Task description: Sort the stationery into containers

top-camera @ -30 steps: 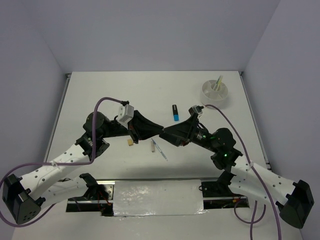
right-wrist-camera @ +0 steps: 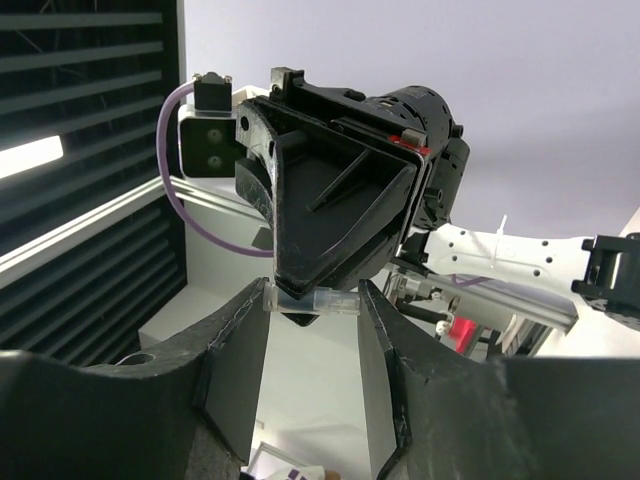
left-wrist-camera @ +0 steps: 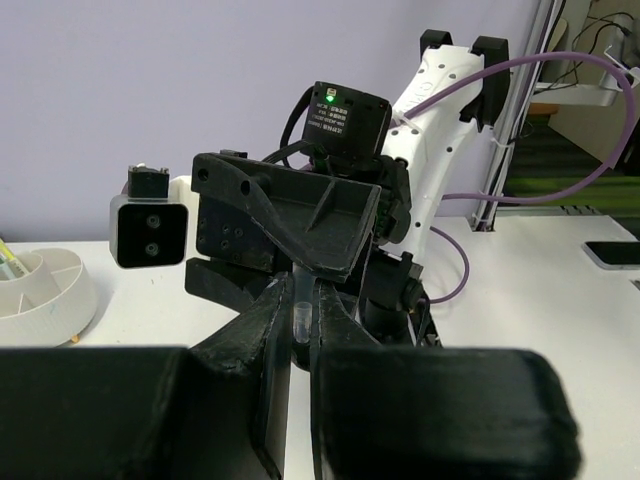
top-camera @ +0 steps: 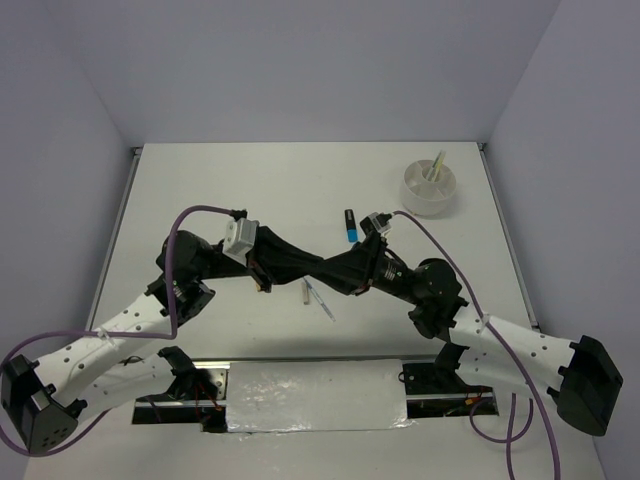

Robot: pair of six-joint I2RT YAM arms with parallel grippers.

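Above the middle of the table my left gripper (top-camera: pixel 318 264) and my right gripper (top-camera: pixel 328 268) meet tip to tip. A small clear, whitish piece (right-wrist-camera: pixel 320 300) spans the gap between the right gripper's fingertips. The left wrist view shows a narrow translucent piece (left-wrist-camera: pixel 302 318) pinched in the nearly closed left fingers, so both grippers seem shut on the same item. Its full shape is hidden. A dark marker with a blue end (top-camera: pixel 350 225), a slim pen (top-camera: pixel 321 301) and a short pale stick (top-camera: pixel 305 293) lie on the table. The white round divided container (top-camera: pixel 412 198) holds some pens.
A small tan block (top-camera: pixel 262 288) is mostly covered by the left gripper. At the right edge of the left wrist view lies a phone (left-wrist-camera: pixel 612 255). The table's (top-camera: pixel 230 175) back-left and left areas are clear.
Over the last second both arms have shifted slightly leftward. The left gripper now covers more of the tan block. The grippers stay together.
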